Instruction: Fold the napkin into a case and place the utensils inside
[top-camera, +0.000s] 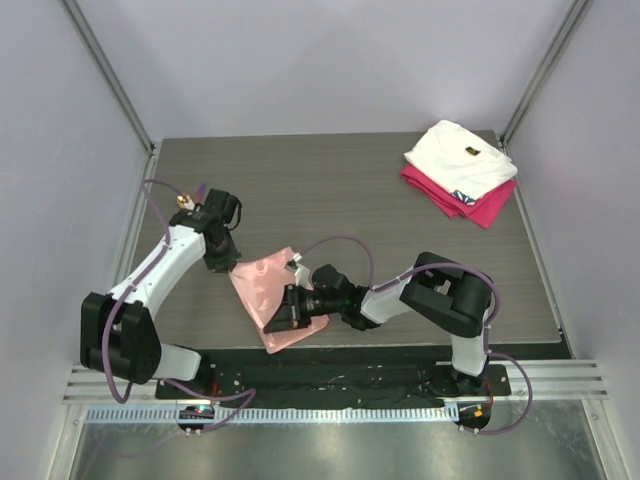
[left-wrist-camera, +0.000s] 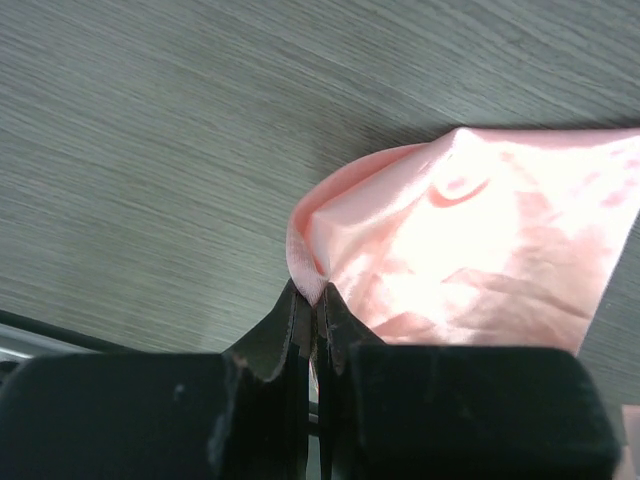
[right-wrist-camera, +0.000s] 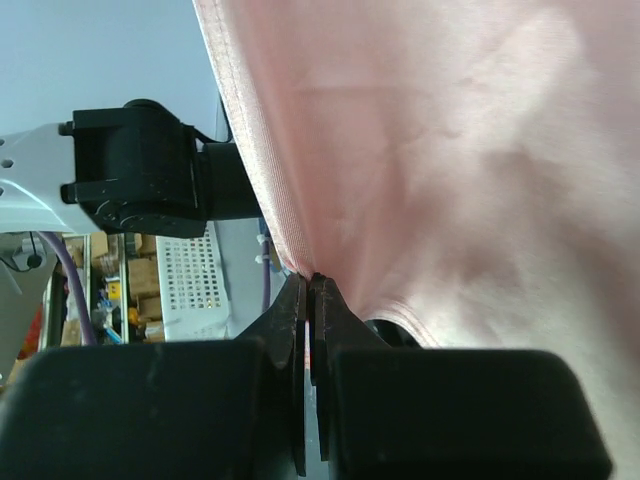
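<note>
A pink napkin (top-camera: 258, 287) lies near the table's front edge, left of centre, its left side gathered and raised. At its upper left corner my left gripper is shut on the napkin's hem. My right gripper is shut on another stretch of the edge, lower and to the right, and its arm covers part of the cloth in the top view. Mostly hidden behind the left arm are the utensils (top-camera: 184, 202), of which a golden tip and a bit of purple show.
Folded white cloth (top-camera: 460, 160) lies on red cloth (top-camera: 490, 207) at the back right. The table (top-camera: 300, 180) is otherwise clear across its middle and back. Its front edge runs close below the napkin.
</note>
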